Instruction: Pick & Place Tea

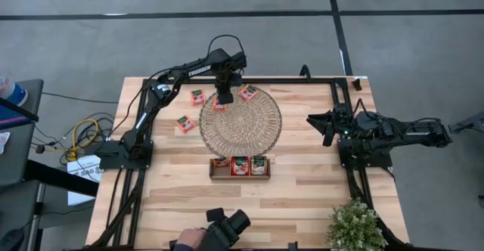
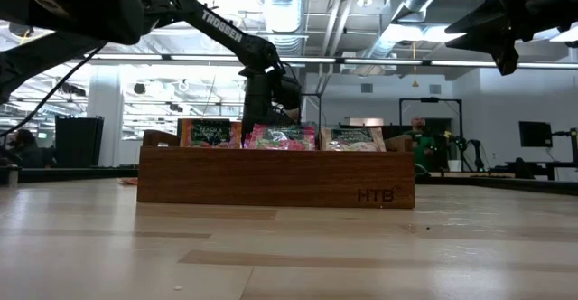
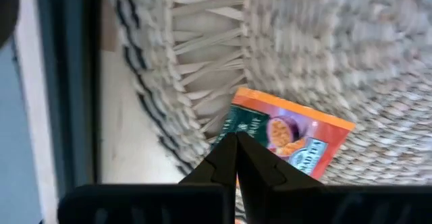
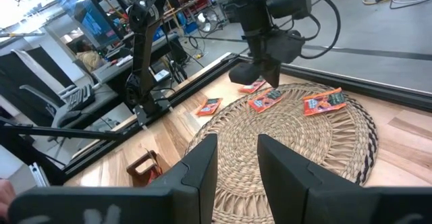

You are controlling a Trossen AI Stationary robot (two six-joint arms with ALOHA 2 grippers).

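An orange tea packet [image 3: 290, 136] lies flat near the left rim of the round woven mat [image 4: 297, 133]. Just above it, my left gripper is shut, its fingertips together with nothing between them. In the right wrist view this packet [image 4: 265, 100] rests on the mat below that gripper, apart from it. A second packet [image 1: 247, 92] lies on the mat's far edge. Two more packets [image 1: 198, 97] are on the bare table left of the mat. My right gripper stands open and empty at the right side.
A wooden tea box [image 2: 275, 178] holding several packets stands at the mat's near side. A plant [image 1: 355, 227] occupies the near right corner, and a hand [image 1: 190, 238] is at the near edge. The table right of the mat is clear.
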